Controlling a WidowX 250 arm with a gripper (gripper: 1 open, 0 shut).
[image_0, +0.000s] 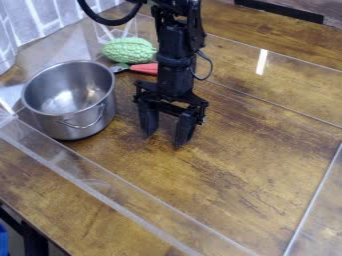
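My black gripper (170, 124) hangs low over the wooden table, right of a large steel pot (70, 98). Its dark fingers are spread downward close to the tabletop; whether anything sits between them is too dark to tell. Behind the arm lie a pale green bumpy vegetable (126, 50) and a red-handled utensil (143, 68), partly hidden by the arm.
The table (254, 150) is bare across the right and front. A clear plastic edge runs along the sides, with a light cloth or curtain at the back left.
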